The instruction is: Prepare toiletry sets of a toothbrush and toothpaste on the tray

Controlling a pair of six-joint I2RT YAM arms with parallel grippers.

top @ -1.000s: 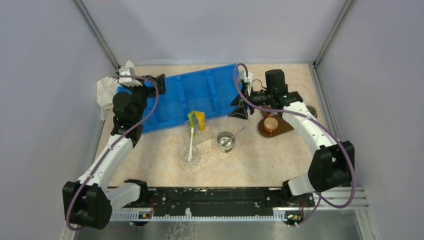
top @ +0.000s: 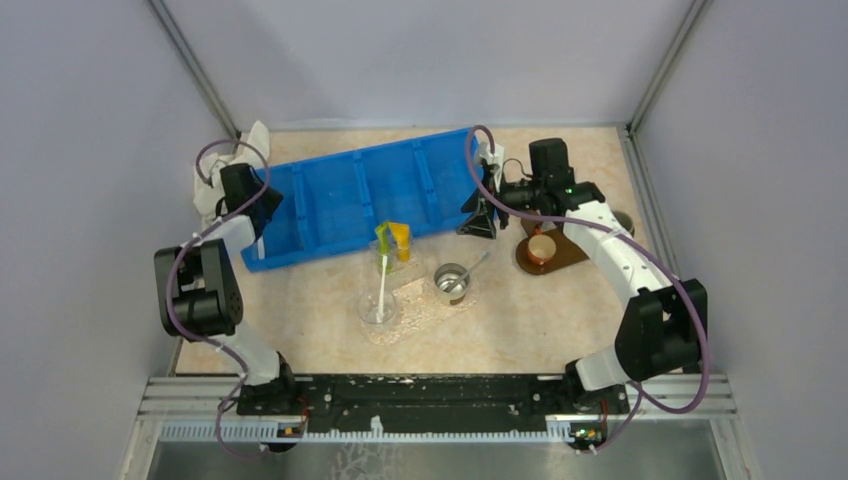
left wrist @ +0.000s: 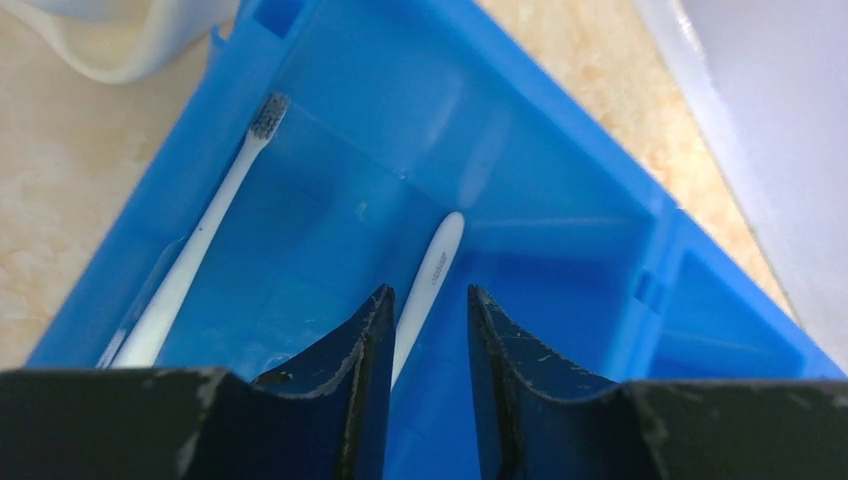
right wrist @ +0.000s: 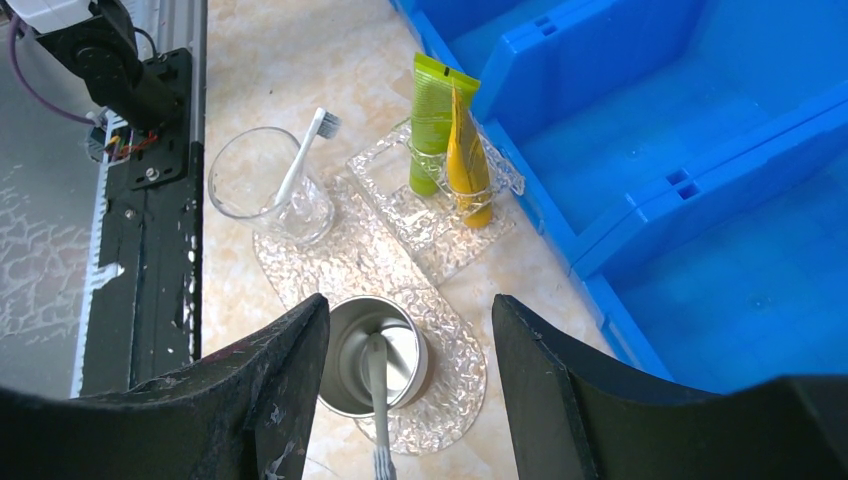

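My left gripper is part open above the left end of the blue tray (top: 333, 240). In the left wrist view two white sticks lie in the tray: a toothbrush (left wrist: 205, 230) with bristles and a handle (left wrist: 430, 270) between and beyond my fingertips, not visibly held. My right gripper stands open near a steel cup (right wrist: 348, 355) holding a toothbrush (right wrist: 380, 410). A glass (right wrist: 240, 190) holds a white toothbrush (right wrist: 295, 165); green (right wrist: 432, 110) and yellow (right wrist: 465, 160) toothpaste tubes stand in a clear holder.
A white cloth (top: 205, 185) lies beside the tray's left end. A brown board with a cup (top: 540, 250) is at the right, partly under the right arm. The front of the table is mostly clear.
My left gripper has moved left and down over the tray's leftmost compartment, its arm folding. The right arm has hardly moved.
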